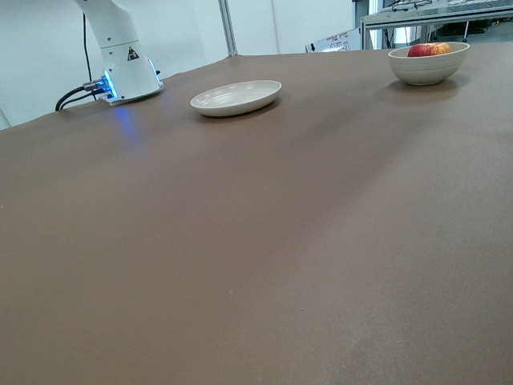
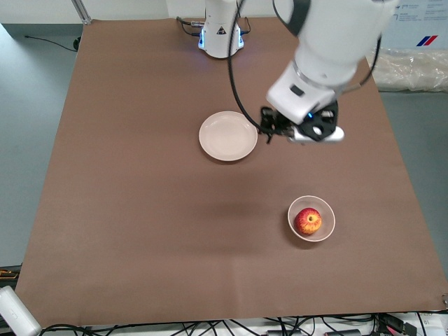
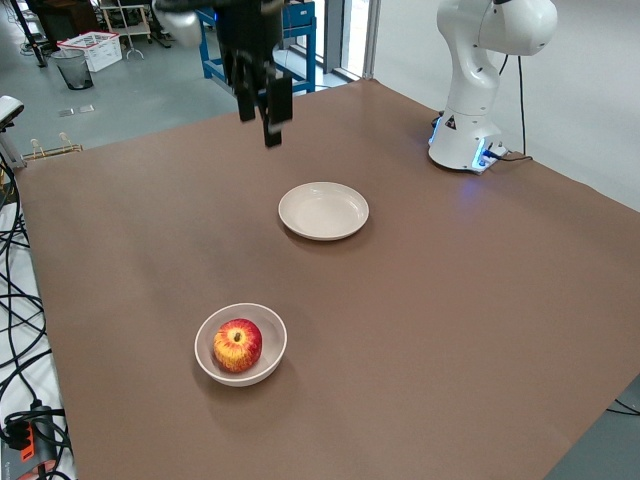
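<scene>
A red-yellow apple (image 2: 308, 221) sits in a small shallow bowl (image 2: 323, 231) toward the front right of the table; the same bowl (image 1: 428, 72) shows at upper right in the top view. A round white plate (image 2: 227, 136) lies farther back, empty. The black gripper (image 3: 266, 116) is raised at the back of the table in the right view, apart from both dishes; in the left view it is mostly hidden under the white arm, right of the plate. Whether its fingers are open or shut is unclear.
The brown table (image 2: 126, 210) is mostly clear. A robot base (image 2: 218, 38) with cables stands at the back edge. Cables and hardware run along the front edge in the left view.
</scene>
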